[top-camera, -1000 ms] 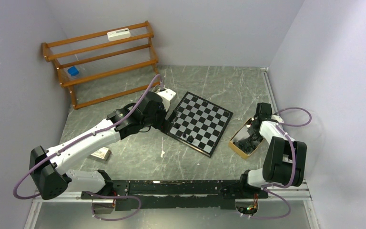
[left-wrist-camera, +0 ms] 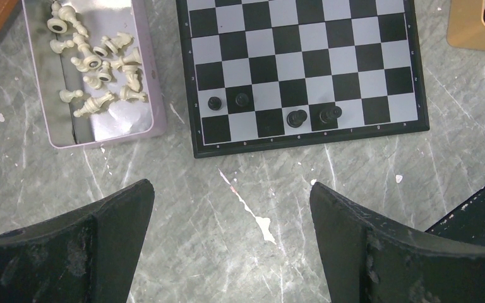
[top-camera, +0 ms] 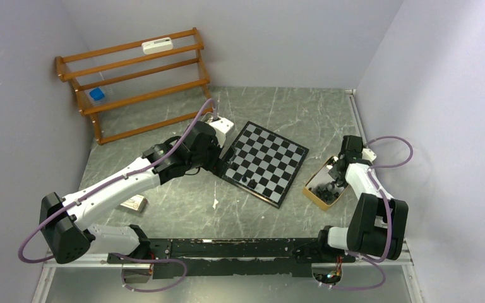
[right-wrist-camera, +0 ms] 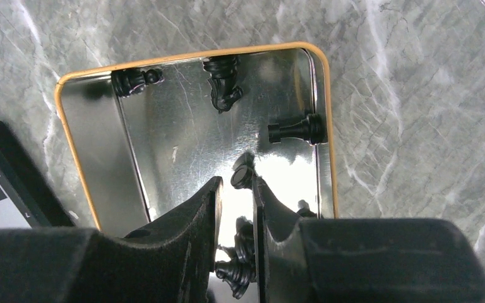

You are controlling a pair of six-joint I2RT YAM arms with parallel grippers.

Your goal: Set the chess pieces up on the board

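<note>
The chessboard [top-camera: 265, 161] [left-wrist-camera: 303, 57] bears several black pieces near one edge. My left gripper [top-camera: 222, 158] is open above the table beside the board, nothing between its fingers. My right gripper [top-camera: 341, 170] is over the tan box [top-camera: 314, 196] [right-wrist-camera: 322, 69] of black pieces lying on their sides, including a rook [right-wrist-camera: 293, 129]. Its fingers are close together; whatever is between them is hard to make out, with a small piece [right-wrist-camera: 242, 177] showing just beyond the tips.
A lilac box [left-wrist-camera: 151, 126] of white pieces lies left of the board in the left wrist view. A wooden rack [top-camera: 132, 47] stands at the back left. The front table middle is clear.
The right arm has shifted slightly over the tan box. The left arm and the board look the same.
</note>
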